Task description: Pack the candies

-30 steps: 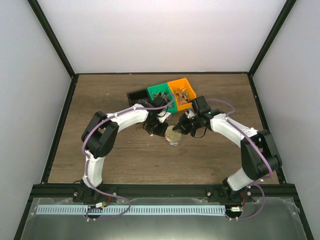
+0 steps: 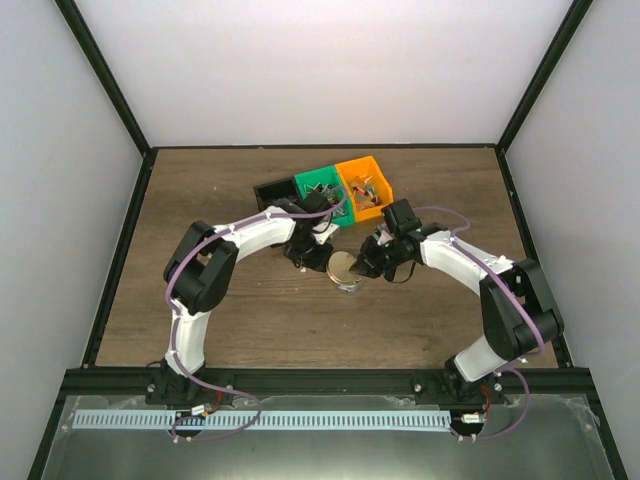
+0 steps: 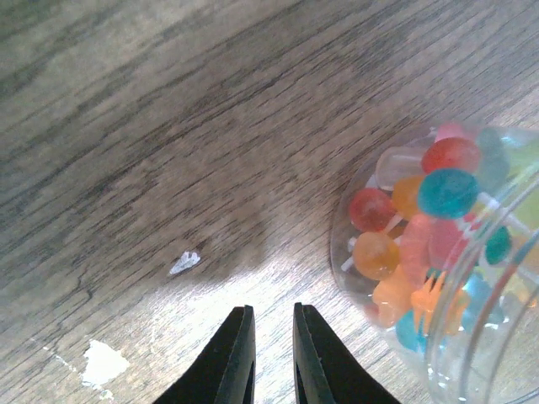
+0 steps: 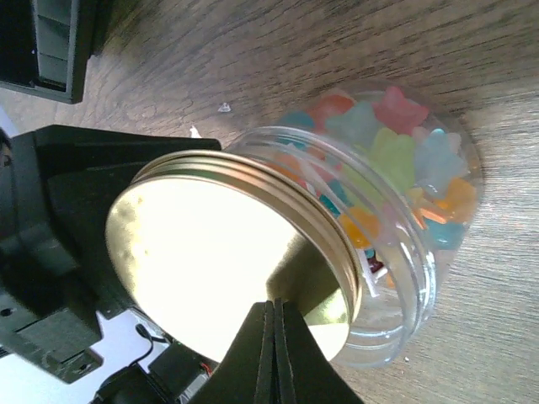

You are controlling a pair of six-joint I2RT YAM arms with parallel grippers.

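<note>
The clear jar of colourful candies stands on the table between my arms; its side [image 3: 421,240] fills the right of the left wrist view. Its gold lid [image 4: 236,244] sits at the mouth, apparently tilted; whether it is seated cannot be told. My right gripper is shut, nothing between its fingers, with its tips over the lid's near edge; contact is unclear. My left gripper is left of the jar. Its fingers stand a little apart with only bare table showing between them; any hold lower down is hidden.
Behind the jar stand a black bin [image 2: 276,192], a green bin [image 2: 312,178] and an orange bin [image 2: 357,168]. The green and orange ones hold several small items. The table in front is clear.
My right gripper has shifted slightly toward the front of the table. The left arm looks nearly still.
</note>
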